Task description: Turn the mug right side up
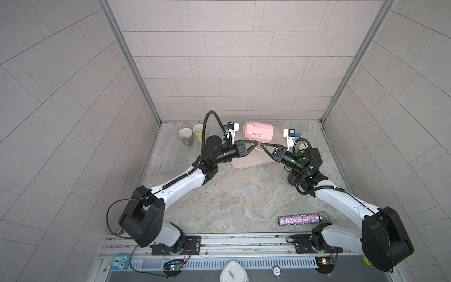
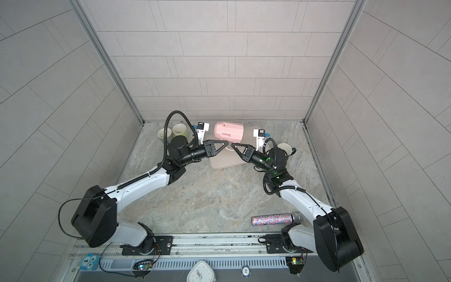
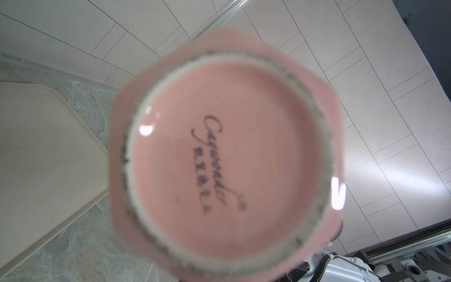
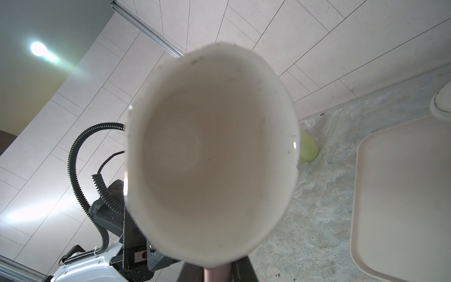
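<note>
The pink mug (image 1: 258, 132) hangs on its side above the beige tray (image 1: 244, 162), its handle toward the front. In the left wrist view the mug's base (image 3: 244, 155) faces the camera, while its white mouth faces the right wrist camera. My left gripper (image 1: 256, 142) is shut on the mug's handle; its fingertips are hidden in its own wrist view. From the other side, my right gripper has a dark finger on each side of the pink handle. Whether those fingers press on it cannot be seen.
Two upright cups, one grey (image 1: 186, 136) and one green (image 1: 197, 131), stand at the back left. Another cup (image 2: 284, 149) is behind the right arm. A glittery bottle (image 1: 300, 219) lies at the front right. The middle front of the counter is clear.
</note>
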